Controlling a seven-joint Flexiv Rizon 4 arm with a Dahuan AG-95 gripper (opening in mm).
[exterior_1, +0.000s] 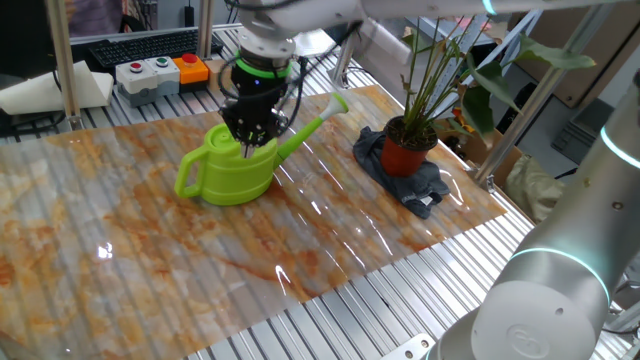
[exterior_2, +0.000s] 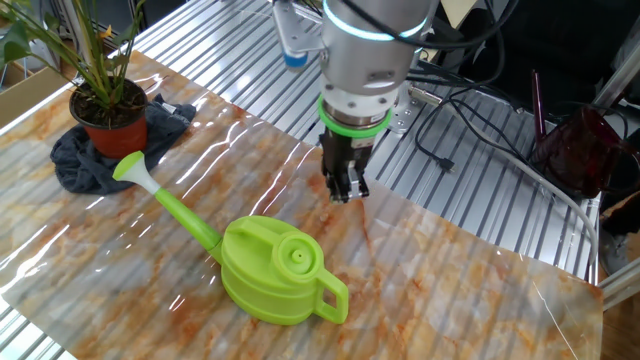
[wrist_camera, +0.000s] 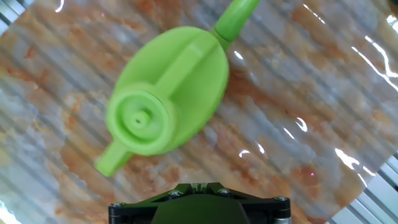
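A bright green watering can (exterior_1: 232, 172) stands upright on the marbled sheet, its loop handle on one side and its long spout with a pale rose on the other. My gripper (exterior_2: 347, 188) hangs in the air on the robot-base side of the can, pointing down and apart from it. In the wrist view the can (wrist_camera: 180, 87) fills the upper left, while the gripper shows at the bottom edge with its fingers drawn together at the middle. It looks shut, and nothing shows between the fingers. From exterior view 1 it covers part of the can's top.
A potted plant (exterior_1: 404, 155) sits on a dark cloth (exterior_1: 425, 190) beyond the spout. Control boxes (exterior_1: 150, 78) and a keyboard (exterior_1: 145, 47) lie at the back. A dark red watering can (exterior_2: 580, 150) stands off to the side. Much of the sheet is bare.
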